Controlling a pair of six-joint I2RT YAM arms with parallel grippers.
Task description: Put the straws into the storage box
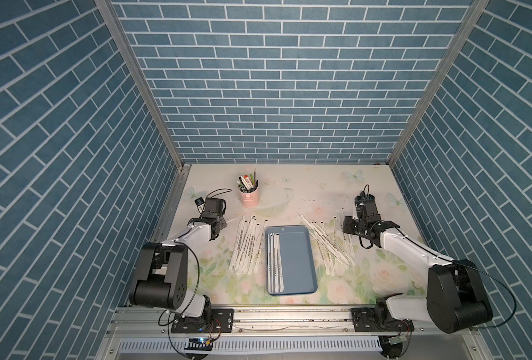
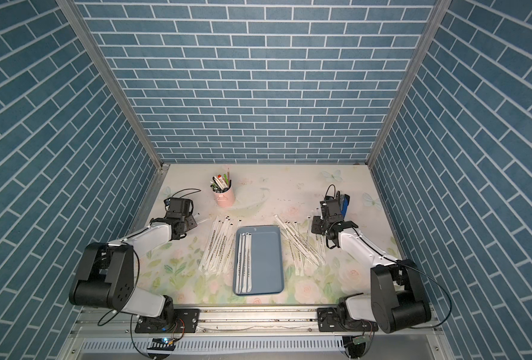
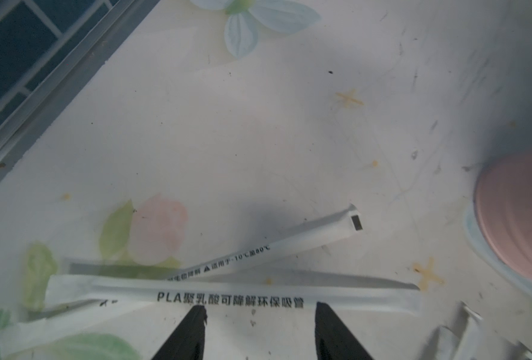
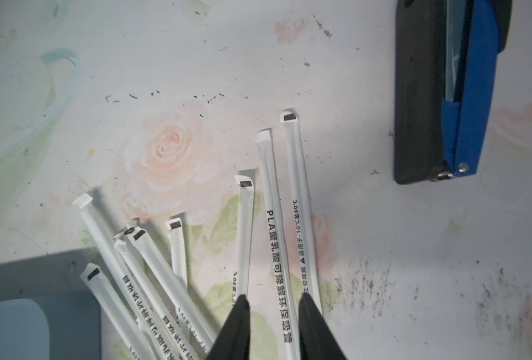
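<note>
The blue-grey storage box (image 1: 297, 258) lies at the front middle of the table, with several paper-wrapped straws (image 1: 275, 262) along its left side. To its left is a bunch of loose straws (image 1: 249, 246); another bunch (image 1: 329, 246) lies to its right, some crossing. In the left wrist view, two straws cross; the printed one (image 3: 230, 295) runs just beyond the fingertips of my left gripper, open and empty. My right gripper is open above the right-hand straws, with a printed straw (image 4: 273, 222) running down between its fingers in the view. Contact cannot be told.
The pink pen cup (image 1: 249, 196) stands behind the left bunch. A blue and black stapler (image 4: 452, 90) lies beyond my right gripper. The table's back middle is clear.
</note>
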